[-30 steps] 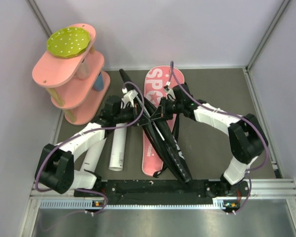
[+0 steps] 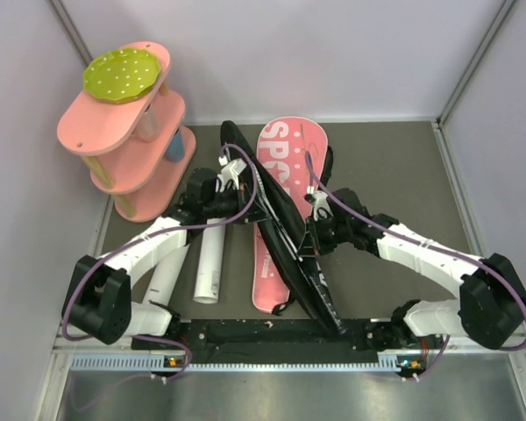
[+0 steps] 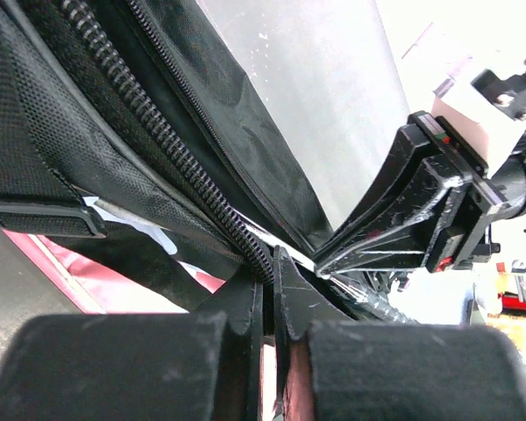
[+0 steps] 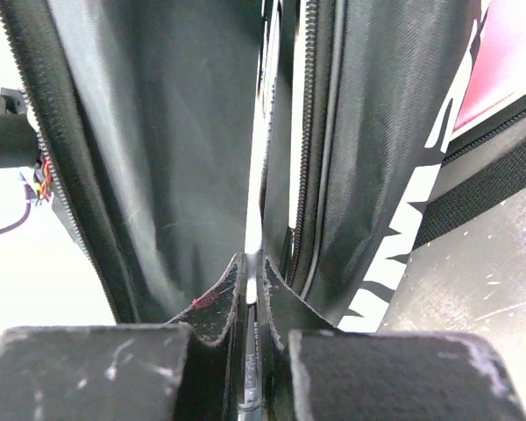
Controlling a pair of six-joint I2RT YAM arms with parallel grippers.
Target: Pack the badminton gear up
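A long black zippered racket bag (image 2: pixel 280 254) lies diagonally over a pink bag (image 2: pixel 285 149). My left gripper is shut on the black bag's zippered edge near its upper part. My right gripper is farther down the bag, shut around a thin white shaft or strip (image 4: pixel 256 202) lying along the open bag's dark inside; whether it grips this firmly is hard to tell.
A pink tiered shelf (image 2: pixel 123 153) with a green dotted tray (image 2: pixel 121 74) stands at the back left. White tubes (image 2: pixel 209 267) lie left of the bags. The grey floor at the right is clear.
My right gripper has moved down along the black bag toward its near end, and the bag looks more spread open. The left gripper has stayed in place.
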